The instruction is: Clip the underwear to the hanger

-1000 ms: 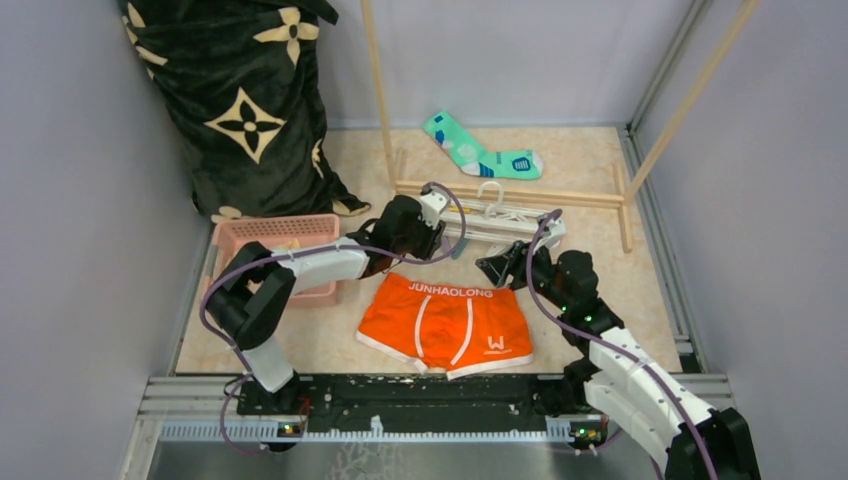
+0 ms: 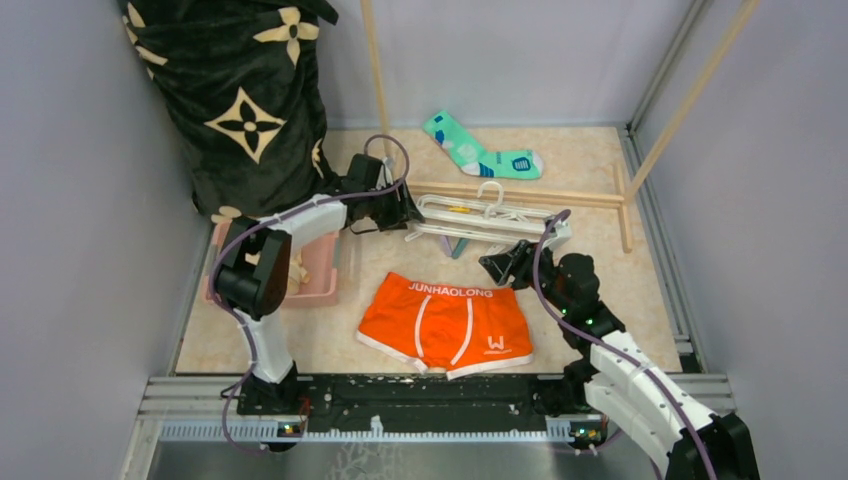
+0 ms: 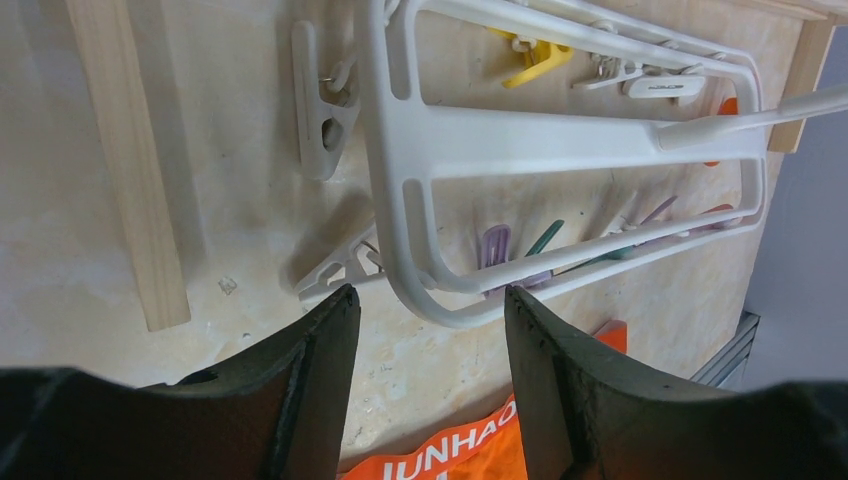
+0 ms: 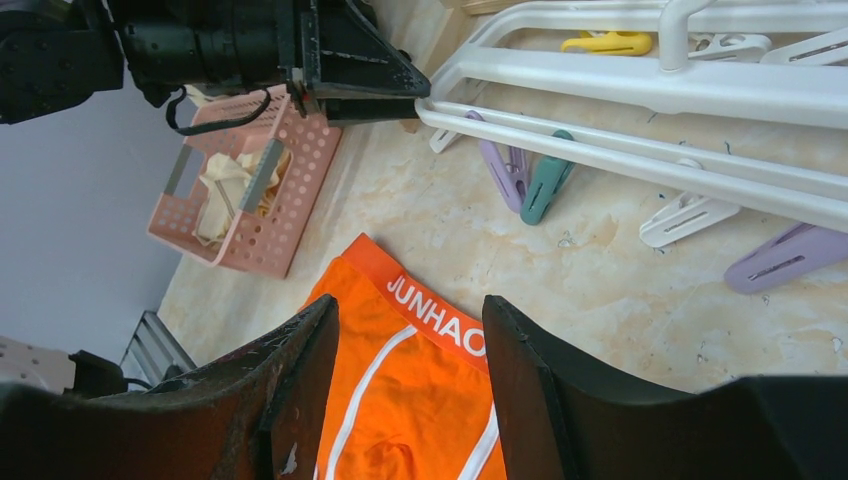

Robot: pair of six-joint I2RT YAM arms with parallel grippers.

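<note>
Orange underwear [image 2: 445, 325] with white trim lies flat at the front of the table, its lettered waistband toward the hanger. Behind it is the white hanger [image 2: 480, 213], with several pegs hanging from it, among them a purple peg [image 4: 503, 172], a green peg [image 4: 546, 178] and a yellow peg [image 3: 537, 60]. My left gripper is open at the hanger's left end, with the frame's rounded corner ahead of its fingers. Right of the underwear's waistband, in front of the hanger, my right gripper stands open and empty.
A pink basket [image 2: 325, 285] with pale cloth stands at the left, under the left arm. A wooden bar [image 2: 570, 197] runs behind the hanger, with a green sock [image 2: 480, 160] beyond it. At the back left hangs a dark patterned blanket [image 2: 240, 100].
My left gripper has drawn back left from above the hanger to its left end. The right arm has barely shifted; the underwear lies unmoved.
</note>
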